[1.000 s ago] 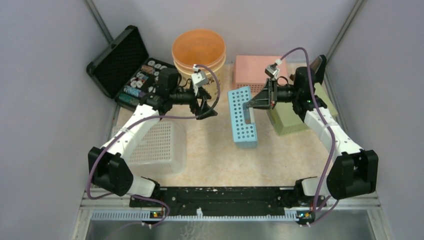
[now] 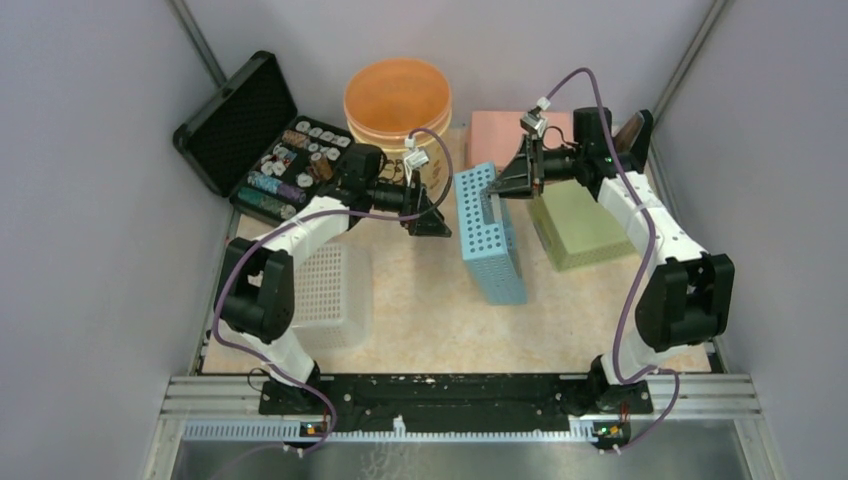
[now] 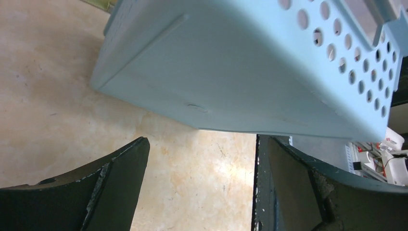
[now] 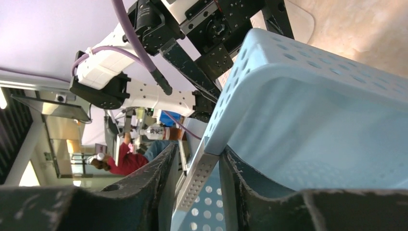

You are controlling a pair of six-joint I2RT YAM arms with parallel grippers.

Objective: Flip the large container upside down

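Observation:
The light-blue perforated container [image 2: 480, 232] is up on end near the middle of the table, leaning, with a holed side facing up. My right gripper [image 2: 500, 188] is at the handle slot of that upper side. In the right wrist view its fingers [image 4: 233, 185] straddle the container's rim [image 4: 204, 161] and are part open around it; the hollow inside shows beyond. My left gripper [image 2: 432, 226] is open to the left of the container, nothing between its fingers. The container's smooth outer bottom [image 3: 202, 77] lies just ahead of them in the left wrist view.
A white basket [image 2: 325, 290] stands at the left, below an open black case [image 2: 245, 125]. Behind are an orange bucket [image 2: 400, 115] and a pink box [image 2: 490, 130]; a green box [image 2: 585, 235] is at the right. Bare table [image 2: 440, 330] lies in front.
The container's top has tipped away from the front, its lower end now showing further forward. My right gripper moved back with it. My left gripper has come right, closer to the container.

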